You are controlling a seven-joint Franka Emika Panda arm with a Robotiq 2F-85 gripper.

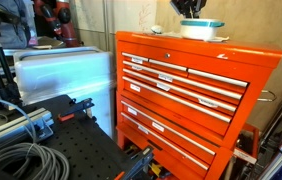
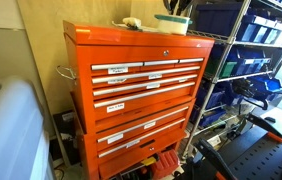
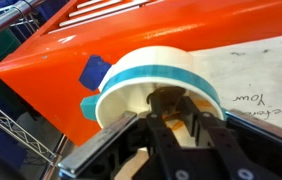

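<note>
A white bowl with a teal rim [image 1: 203, 31] is at the top of the red tool chest, near its back edge. The wrist view shows the bowl's teal band [image 3: 161, 72] from above, with something brown and orange partly visible inside. My gripper is over the bowl's opening, its dark fingers reaching toward the inside. They sit close together, and whether anything is between them cannot be made out. From the other side, the bowl [image 2: 171, 25] is partly cut off by the arm at the top of the picture.
The red tool chest [image 1: 181, 95] stands with its drawers shut. A white sheet with handwriting [image 3: 266, 75] lies beside the bowl, and a blue block [image 3: 94, 72] is at its other side. Wire shelves with blue bins [image 2: 216, 22] stand to the right.
</note>
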